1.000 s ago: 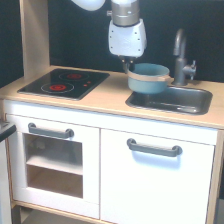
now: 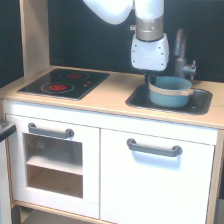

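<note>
A teal-blue pot (image 2: 170, 97) with a tan rim is held over the dark metal sink (image 2: 202, 102) on the right of the counter. My white gripper (image 2: 150, 78) comes down from above at the pot's left rim, its dark fingers small and close together there. It appears shut on the pot's edge, though the fingertips are partly hidden and the contact is hard to make out.
A grey metal faucet (image 2: 181, 55) rises behind the pot. The black cooktop (image 2: 65, 83) with red rings lies bare at the left, and wooden counter (image 2: 112, 94) is free between it and the sink. White cabinet doors (image 2: 150, 180) stand below.
My gripper and the pot have moved together to the right and downward. Earlier the pot was higher, over the sink's left rear edge; now it is over the basin.
</note>
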